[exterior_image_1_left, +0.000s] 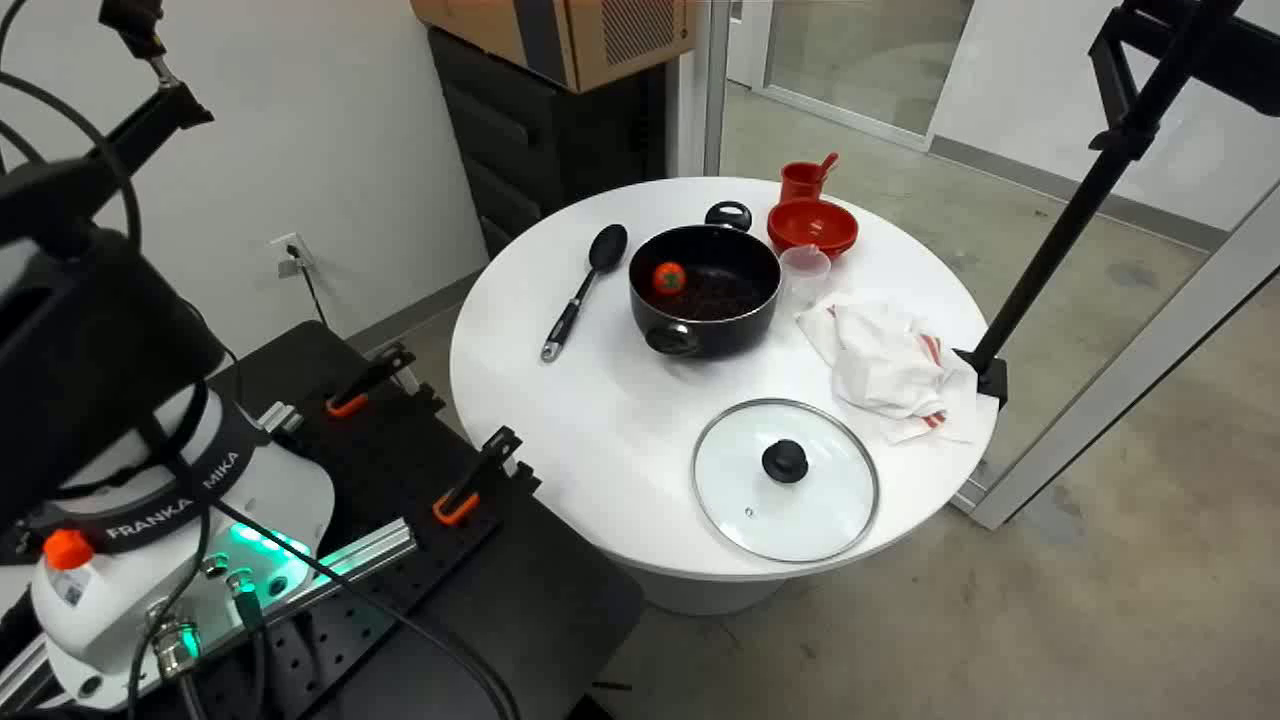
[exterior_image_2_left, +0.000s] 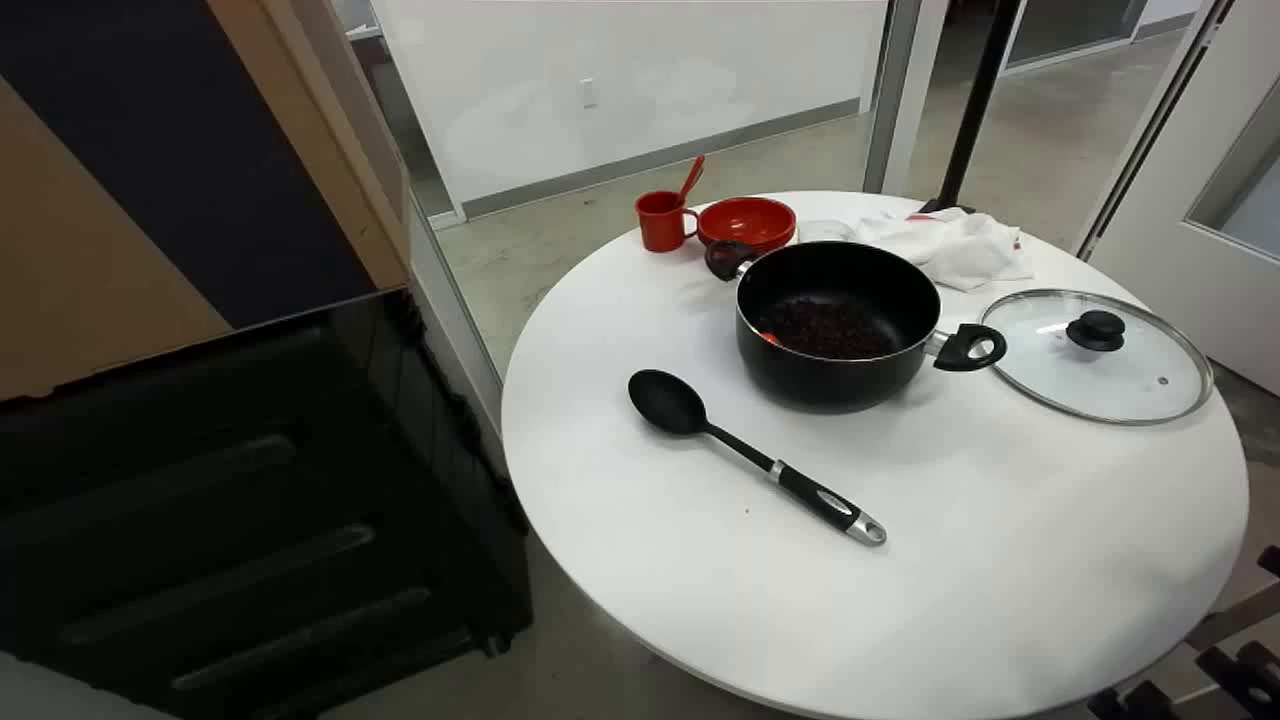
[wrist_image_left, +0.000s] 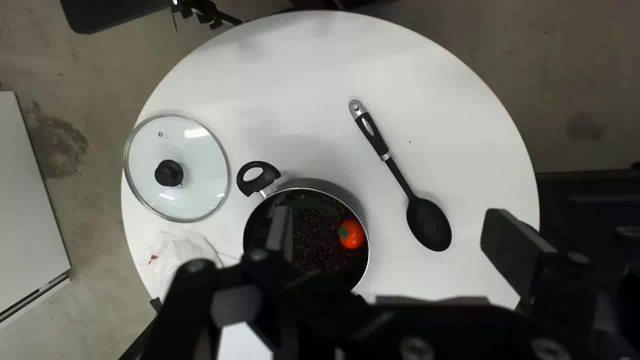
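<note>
A black two-handled pot (exterior_image_1_left: 708, 334) stands uncovered on the white round table, dark beans and a red tomato (wrist_image_left: 351, 234) inside it. The glass lid (exterior_image_1_left: 786, 480) with a black knob lies flat on the table, apart from the pot. On the pot's other side rests a black spoon (exterior_image_2_left: 768, 460) with a silver-tipped handle. High over the table, my gripper is open, its fingers (wrist_image_left: 507, 252) wide apart and nothing held between them. In the wrist view its body hides the pot's lower part. Neither exterior view shows the gripper's fingers.
A red cup (exterior_image_2_left: 661, 221) with a red utensil, a red bowl (exterior_image_1_left: 812, 227), a clear cup (exterior_image_1_left: 805, 271) and a crumpled white towel (exterior_image_1_left: 894, 366) crowd the far side. A black stand pole (exterior_image_1_left: 1062, 228) rises at the table's edge. Bare table (exterior_image_2_left: 1020, 564) lies near the spoon's handle.
</note>
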